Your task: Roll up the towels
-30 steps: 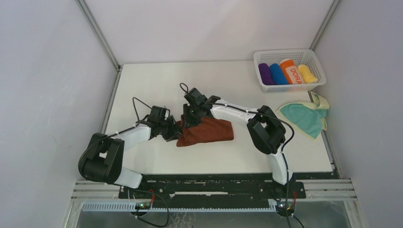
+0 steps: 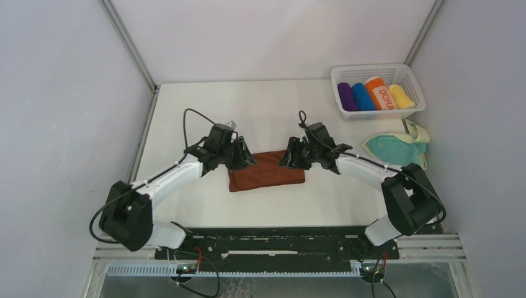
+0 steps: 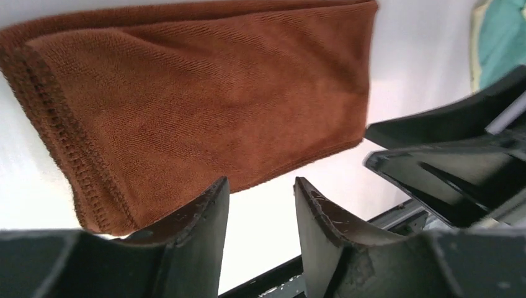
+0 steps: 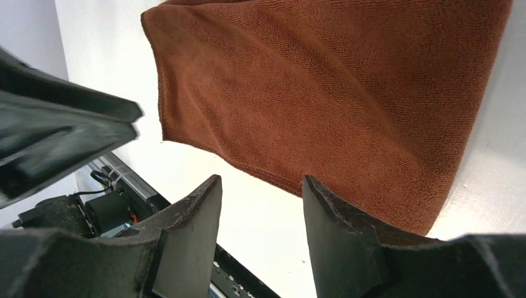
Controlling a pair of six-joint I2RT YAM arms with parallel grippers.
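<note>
A brown towel point(image 2: 267, 176), folded into a long flat rectangle, lies in the middle of the white table. Its layered edges show at the left end of the towel point(image 3: 205, 93) in the left wrist view. My left gripper point(image 2: 251, 162) is over the towel's left part; in its own wrist view the fingers point(image 3: 208, 217) stand apart with nothing between them. Over the right part is my right gripper point(image 2: 282, 163), open and empty, its fingers point(image 4: 201, 214) above the near edge of the towel point(image 4: 322, 99). Both grippers partly hide the towel from the top view.
A white basket point(image 2: 378, 115) at the back right holds several rolled towels, purple, blue, orange and yellow. In front of it lies a loose teal towel point(image 2: 397, 150) with yellow edging. The table's left side and front strip are clear.
The left gripper came right from the towel's left end to over the towel. The right gripper moved right, from the towel's left end to its right part. The towel's left end lies flatter.
</note>
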